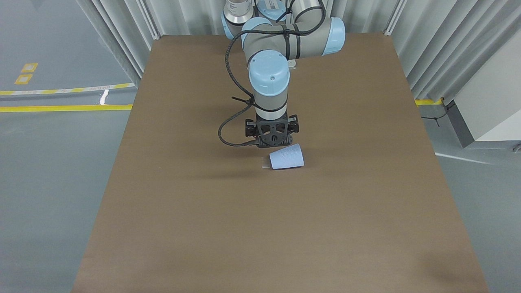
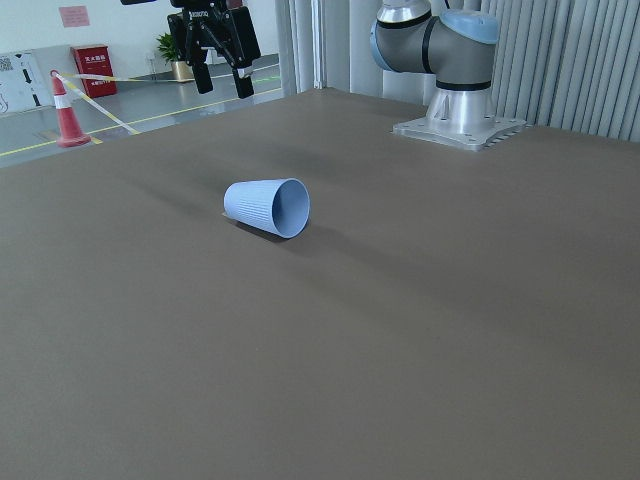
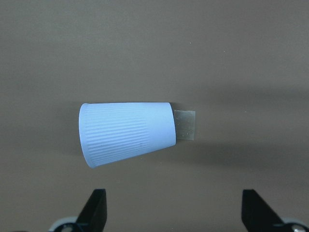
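Observation:
A light blue ribbed cup (image 1: 286,156) lies on its side on the brown table (image 1: 205,205), with a small clear strip (image 3: 185,124) at its narrow end. The left view shows the open mouth of the cup (image 2: 258,207). My black gripper (image 2: 221,86) is raised above the table, apart from the cup, and stands open. In the wrist view its two fingers frame the bottom edge, with bare table between them and the cup (image 3: 126,131) beyond.
The arm's mounting plate (image 2: 420,132) is at the back of the table by a pale curtain. The tabletop around the cup is otherwise clear. A traffic cone (image 2: 70,128) stands on the floor beyond the table.

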